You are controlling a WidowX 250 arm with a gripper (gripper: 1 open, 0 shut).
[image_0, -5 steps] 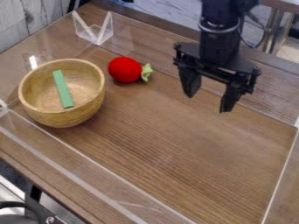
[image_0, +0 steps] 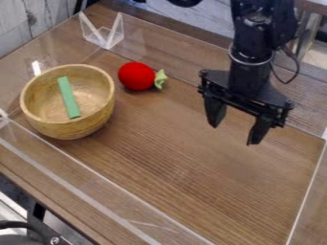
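My black gripper (image_0: 240, 115) hangs over the right half of the wooden table, its two black fingers spread apart and pointing down, with nothing visible between them. A red tomato-like object (image_0: 136, 76) with a small green tip lies at upper middle, left of the gripper. A wooden bowl (image_0: 90, 122) sits at the left, holding a green bar (image_0: 69, 99).
A clear wire or plastic rack (image_0: 103, 31) stands at the back left by the wall. The front and middle of the table (image_0: 166, 182) are bare. A black cable lies at the lower left edge.
The gripper has shifted slightly over the last second and now shows a little lower. The objects on the table are unchanged.
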